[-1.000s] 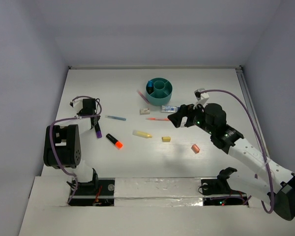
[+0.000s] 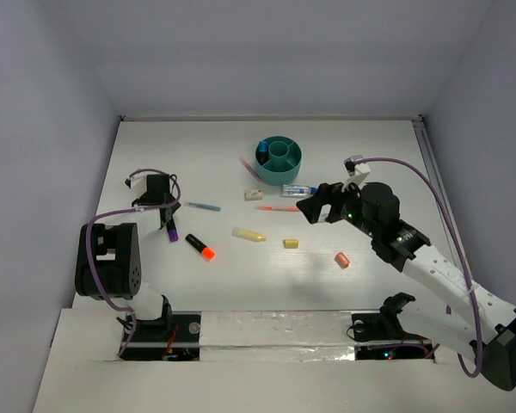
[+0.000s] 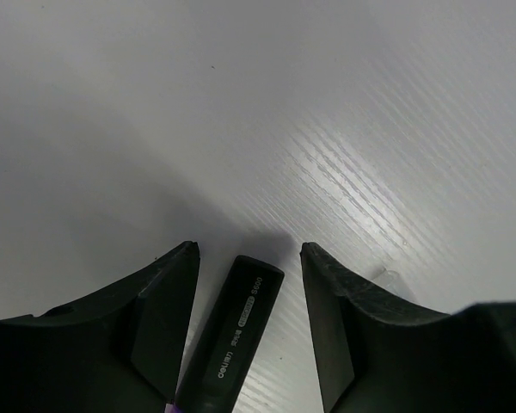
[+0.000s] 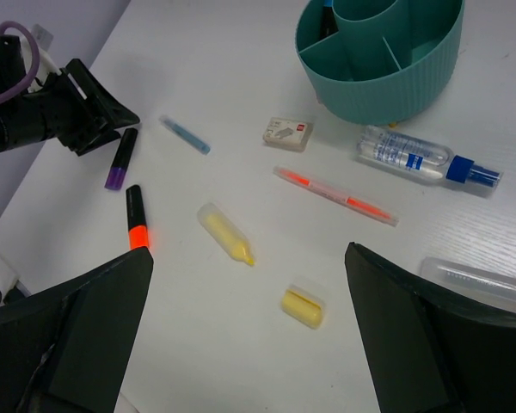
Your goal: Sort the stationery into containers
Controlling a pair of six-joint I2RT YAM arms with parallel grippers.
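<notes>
My left gripper is open low over a black and purple marker (image 3: 228, 335), whose dark end lies between the fingertips. The right gripper stands open above the table's right side. A teal divided holder (image 2: 278, 172) holds a dark item with a blue top. Loose on the table lie a black-orange marker (image 2: 199, 247), a blue pen (image 2: 203, 206), a yellow tube (image 2: 248, 235), a small yellow piece (image 2: 291, 243), an eraser (image 4: 285, 132), an orange pen (image 4: 335, 194) and a clear blue-capped bottle (image 4: 404, 155).
A pink pen (image 2: 248, 168) lies left of the holder, and an orange piece (image 2: 341, 260) at the front right. Walls enclose the table at left, right and back. The back-left of the table is mostly clear.
The left arm has shifted very slightly at the marker. The right arm has moved slightly to the right; the objects lie as before.
</notes>
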